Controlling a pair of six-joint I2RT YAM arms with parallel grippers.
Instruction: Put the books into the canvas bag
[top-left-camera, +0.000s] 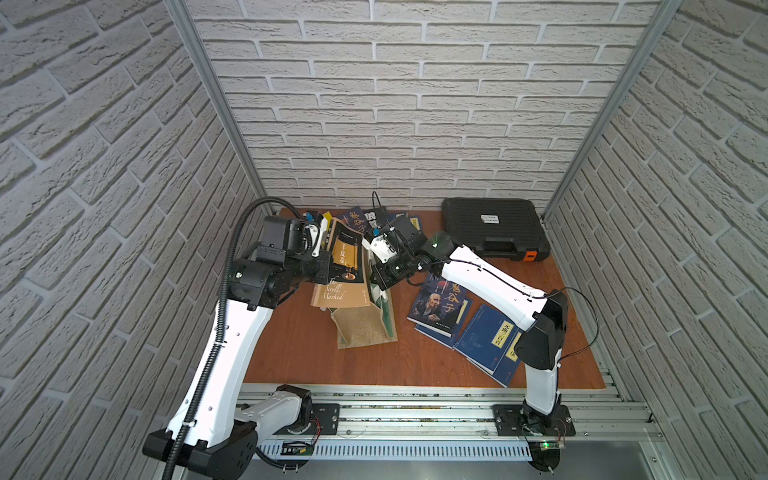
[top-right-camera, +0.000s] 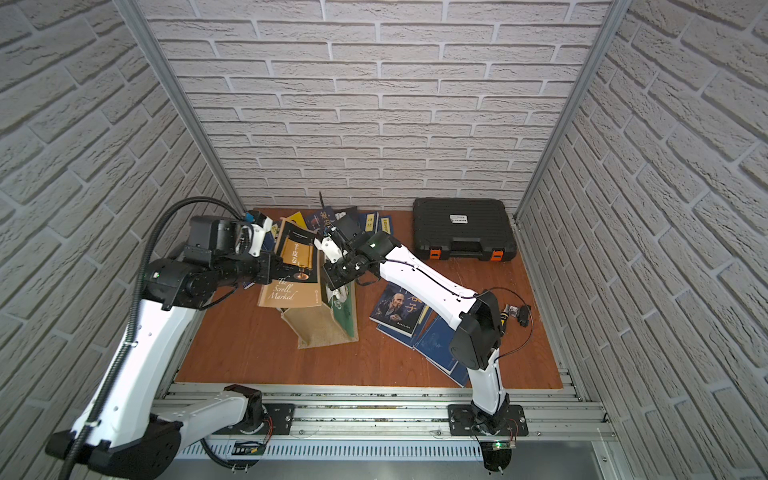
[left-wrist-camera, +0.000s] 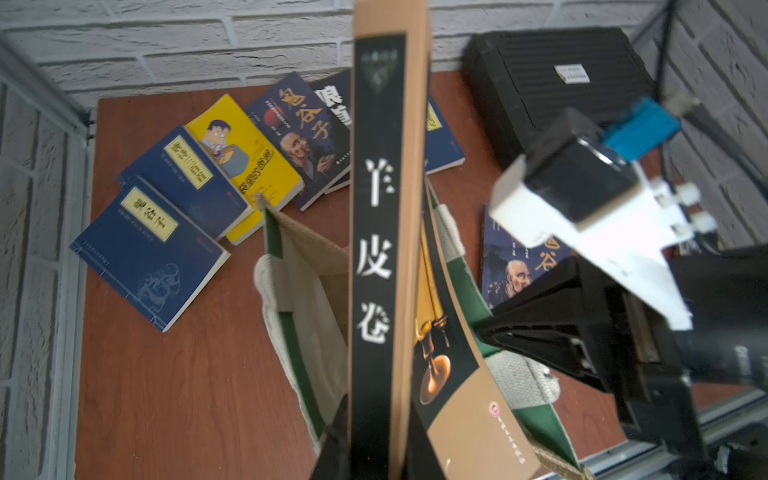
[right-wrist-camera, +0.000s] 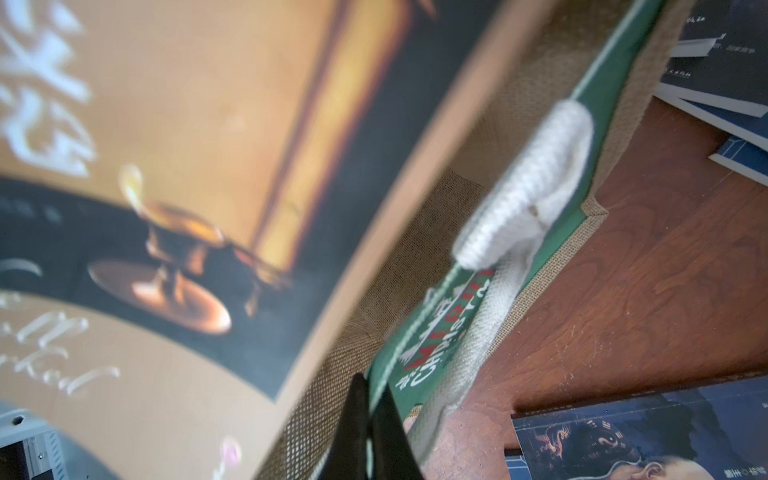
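Observation:
A tan and black book (top-left-camera: 342, 296) is in my left gripper (top-left-camera: 329, 271), which is shut on it. The book is held aslant over the open mouth of the canvas bag (top-left-camera: 360, 329); in the left wrist view its spine (left-wrist-camera: 376, 240) faces the camera, hiding the fingertips. My right gripper is shut on the bag's green-lined rim, whose thin edge runs between its fingers, beside a white rope handle (right-wrist-camera: 524, 184). How far the book's lower end reaches into the bag cannot be told.
Blue books (left-wrist-camera: 152, 248), a yellow book (left-wrist-camera: 244, 164) and others lie behind the bag. More books (top-left-camera: 440, 308) lie to the right, including blue ones (top-left-camera: 489, 336). A black case (top-left-camera: 492, 228) fills the back right. Bare table lies left of the bag.

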